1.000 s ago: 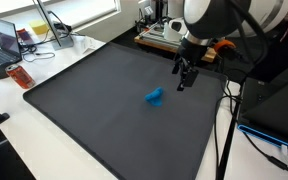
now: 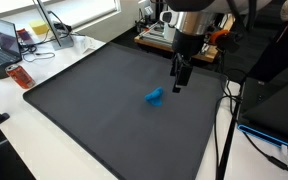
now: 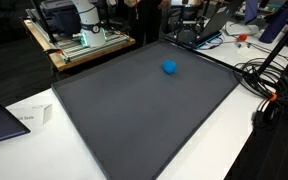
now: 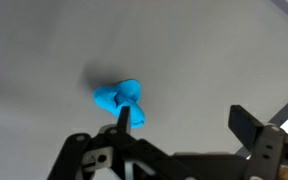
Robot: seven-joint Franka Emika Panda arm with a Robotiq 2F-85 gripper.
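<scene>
A small bright blue object [image 2: 154, 97], perhaps crumpled cloth, lies on the dark grey mat in exterior view 1. Near the far end of the mat, exterior view 2 shows this blue thing [image 3: 169, 67] as a small lump. The wrist view has the blue object [image 4: 131, 90] left of centre, with a narrow part pointing down toward the left finger. My gripper [image 2: 180, 84] hangs over the mat to the right of it in exterior view 1. In the wrist view the gripper is open, its black fingers wide apart with nothing held.
The dark mat [image 2: 94, 110] is otherwise bare. An orange-red can [image 2: 21, 77] and a laptop [image 2: 8, 38] stand beyond its left edge. Black cables [image 3: 269, 80] run along the right side in exterior view 2.
The arm above my gripper has shifted slightly to the left in exterior view 1, while the fingers stay near the same spot. The blue object has not moved.
</scene>
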